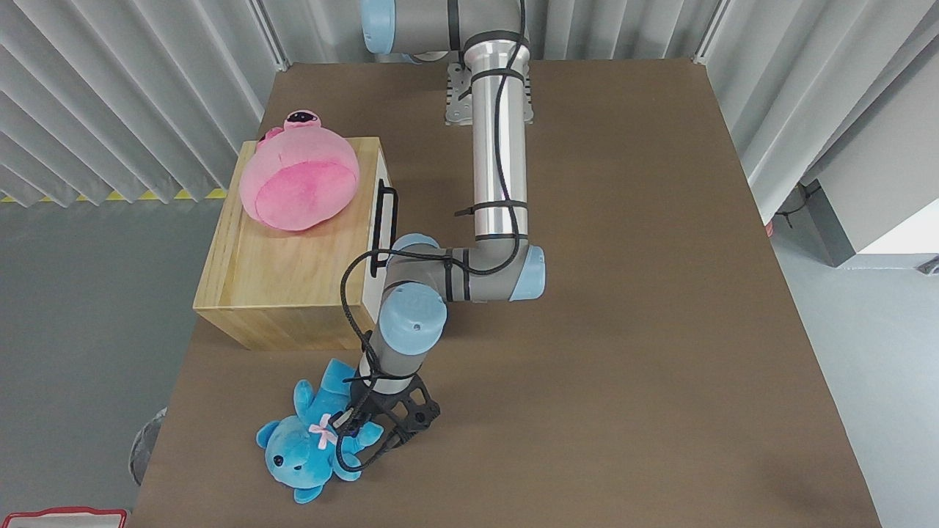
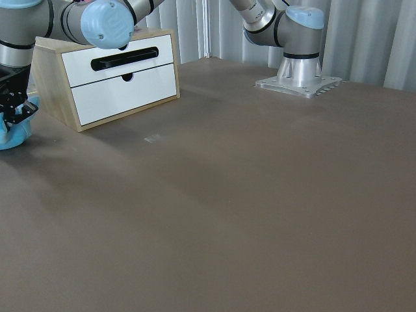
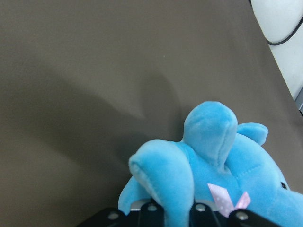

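Observation:
A blue plush bear (image 1: 299, 453) with a pink bow lies on the brown table (image 1: 634, 369) in front of the wooden cabinet. My gripper (image 1: 352, 422) is down on the bear's body; in the wrist view the bear's limb (image 3: 165, 179) hangs over the black fingers at the bottom edge. Whether the fingers are closed on it is hard to tell. In the left view the bear is mostly hidden behind the gripper.
The wooden cabinet (image 1: 273, 290), with white drawers (image 2: 123, 97) and black handles, stands behind the bear, a pink plush toy (image 1: 299, 185) on top. The table is clear to the right. Its left edge is near the bear.

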